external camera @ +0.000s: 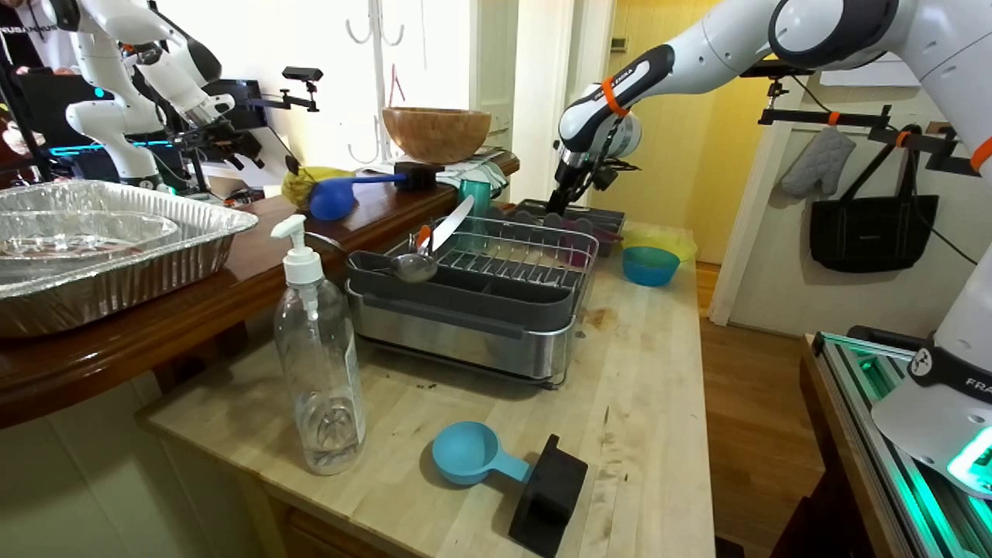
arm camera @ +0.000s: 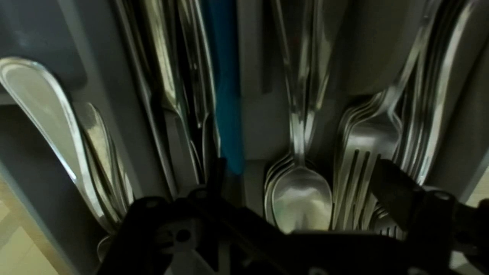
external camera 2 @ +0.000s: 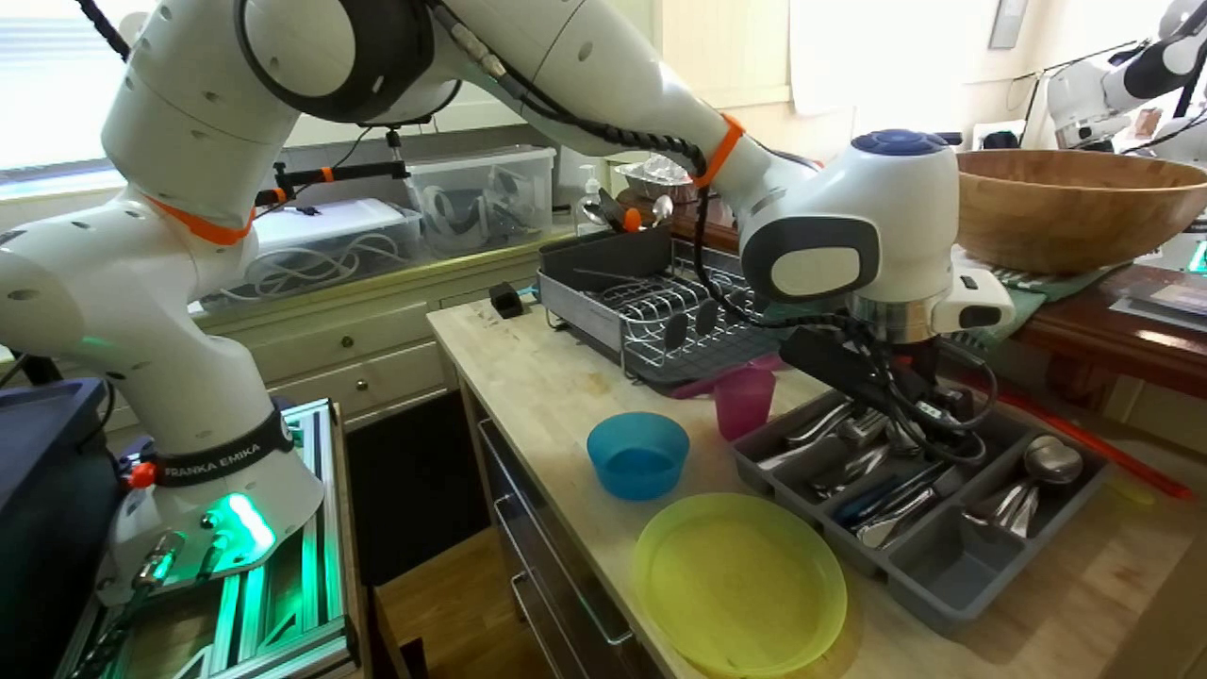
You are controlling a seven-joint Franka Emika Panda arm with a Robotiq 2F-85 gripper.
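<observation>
My gripper is open low over the grey cutlery tray [external camera 2: 945, 605], its black fingers [arm camera: 387, 183] apart on both sides of a stack of spoons [arm camera: 301, 197]. No contact with the spoons can be made out. Silver forks [arm camera: 371, 142] are stacked at the right, partly behind the right finger. To the left, a teal handle [arm camera: 227, 91] lies among knives, and more silver cutlery [arm camera: 59, 114] fills a further compartment. In exterior view 2 the wrist and cables hide the fingertips.
A dish rack [external camera: 465, 316] stands mid-counter, with a pink cup [external camera 2: 744, 402] between it and the tray. A blue bowl [external camera 2: 638, 455] and yellow plate [external camera 2: 741, 583] sit near the counter's open edge. Close to the camera are a soap bottle [external camera: 321, 372] and blue scoop [external camera: 467, 452].
</observation>
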